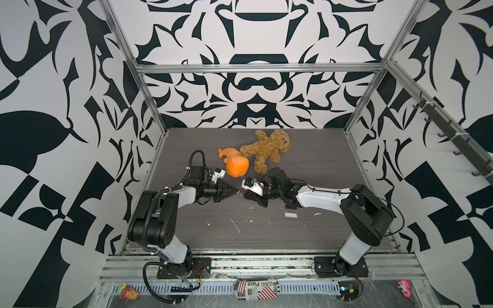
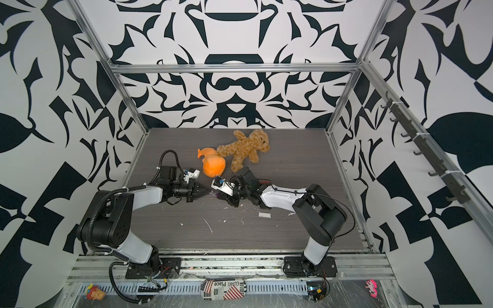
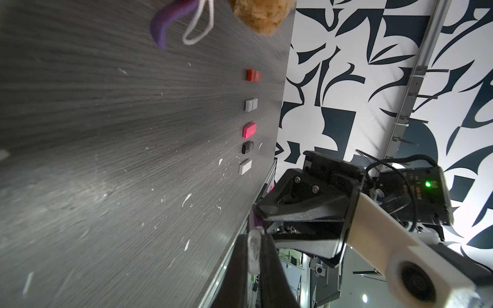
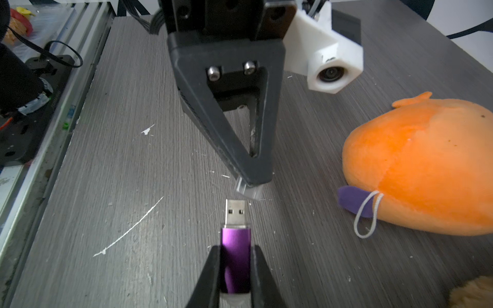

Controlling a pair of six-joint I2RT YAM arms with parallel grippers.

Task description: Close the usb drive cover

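Observation:
A purple usb drive [image 4: 235,259] with a bare metal connector [image 4: 235,211] is gripped by my right gripper, which is shut on its body. Its connector points toward the left arm. In the right wrist view, the clear cover [image 4: 250,190] pokes out from the tips of my left gripper, shut on it. Cover and connector face each other closely, the cover sitting a little to the right of the connector's line in that view. How deep the gap is cannot be told. In the left wrist view the clear cover [image 3: 254,251] appears blurred between my fingertips.
Behind the grippers lie an orange plush [image 1: 237,165] and a brown teddy bear [image 1: 267,148]. A purple piece with a white loop [image 4: 355,200] rests against the orange plush. Several small blocks, one pink [image 3: 249,130], stand in a row. The front table is mostly clear.

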